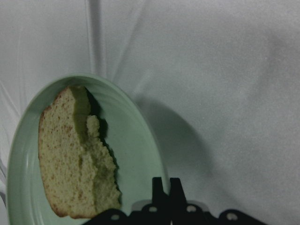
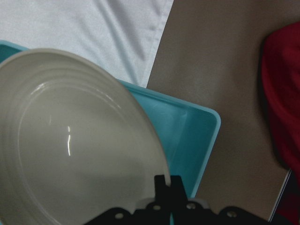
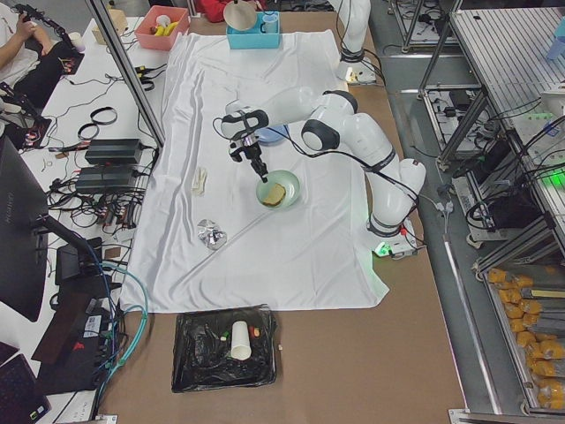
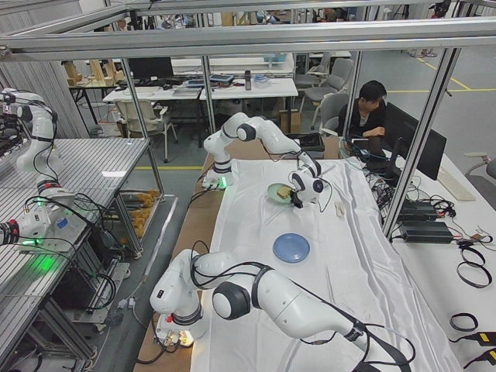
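My left gripper is at the rim of a green plate [image 1: 136, 159] holding a torn slice of bread [image 1: 70, 154]; its fingertips are close together at the rim, and whether they grip it is unclear. My right gripper is shut on the rim of a beige bowl [image 2: 79, 136], which hangs over a light-blue bin [image 2: 192, 145] at the far end of the table in the camera left view. A blue plate [image 4: 291, 247] lies on the white cloth.
A pink bin [image 3: 162, 26] with yellow items sits beside the blue bin. A red cloth [image 2: 286, 93] lies to its right. A foil piece [image 3: 212, 234], a pale item [image 3: 199, 181] and a black tray [image 3: 221, 362] with a white cylinder are also in view.
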